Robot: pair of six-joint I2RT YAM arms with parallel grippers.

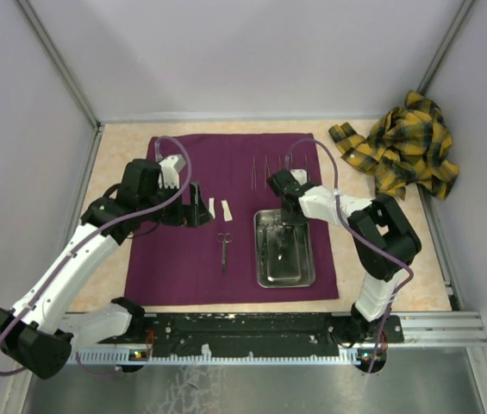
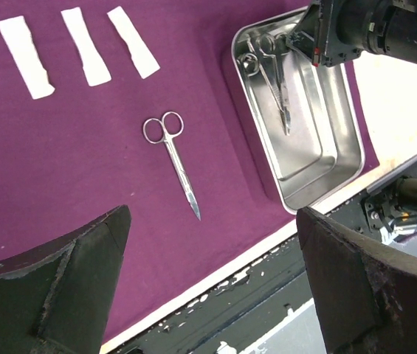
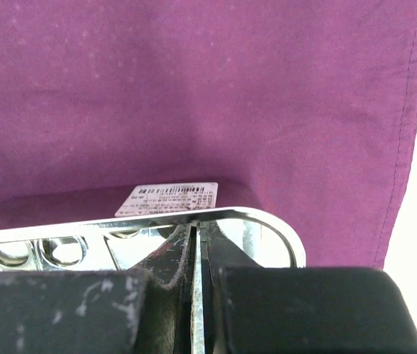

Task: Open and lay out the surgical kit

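The steel tray [image 1: 284, 279] lies on the purple cloth [image 1: 174, 276], holding scissors and other instruments [image 2: 280, 88]. My right gripper is shut at the tray's upper end, its fingertips at the rim by a barcode label [image 3: 167, 198]; a thin strip of metal shows between them. My left gripper stands open above the cloth left of the tray, holding nothing. Below it lie scissors [image 2: 176, 158] and white packets [image 2: 25, 55]. Several thin instruments [image 1: 253, 172] stand in a row along the cloth's upper right.
A yellow-black checked cloth [image 1: 407, 147] is bunched at the back right of the pale table [image 1: 415, 276]. The purple cloth's lower left is clear. Rails and walls border the table.
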